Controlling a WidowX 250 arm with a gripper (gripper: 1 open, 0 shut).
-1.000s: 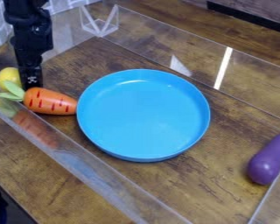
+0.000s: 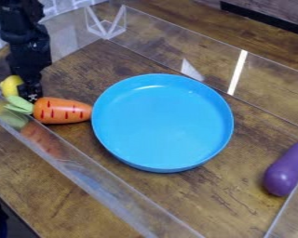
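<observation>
My dark gripper (image 2: 25,85) is low at the left edge, its fingers by a small yellow object (image 2: 10,84); whether they are open or shut on it is hard to tell. Just below and to the right, an orange toy carrot (image 2: 62,111) with a pale green top lies on the wooden table, close to a large blue plate (image 2: 162,122).
A purple toy eggplant (image 2: 283,171) lies at the far right. Clear transparent walls border the area. Bare table (image 2: 152,56) shows behind the plate and to its right.
The blue plate has shifted slightly right, and the carrot has moved a little right with it. The gripper is slightly lower at the yellow object.
</observation>
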